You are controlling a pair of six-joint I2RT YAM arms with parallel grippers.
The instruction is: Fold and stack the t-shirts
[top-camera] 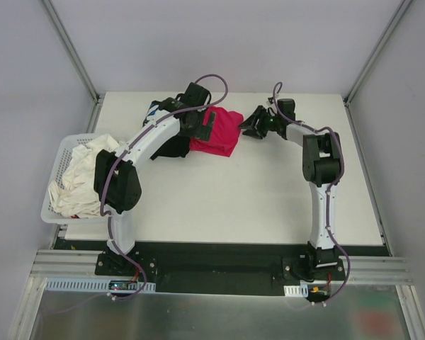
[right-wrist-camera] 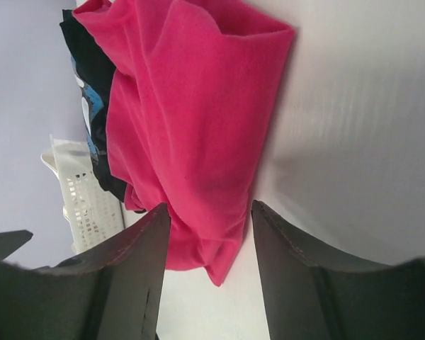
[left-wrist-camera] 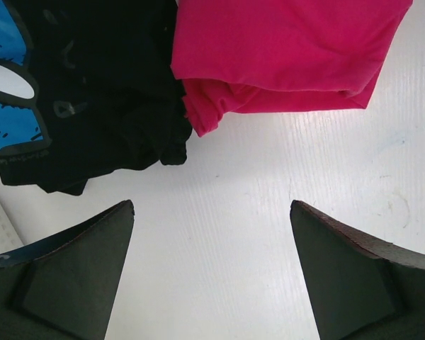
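Observation:
A red t-shirt [top-camera: 219, 134] lies loosely folded at the back middle of the table, beside a black t-shirt with blue and white print [left-wrist-camera: 85, 106], partly under my left arm in the top view. My left gripper [top-camera: 198, 125] is open above where the two shirts meet. My right gripper [top-camera: 248, 126] is open at the red shirt's right edge, which fills much of the right wrist view [right-wrist-camera: 198, 127]. Neither gripper holds anything.
A white basket [top-camera: 51, 170] with cream cloths [top-camera: 81, 184] stands at the left edge. The front and right of the white table [top-camera: 255, 205] are clear, apart from the arms above.

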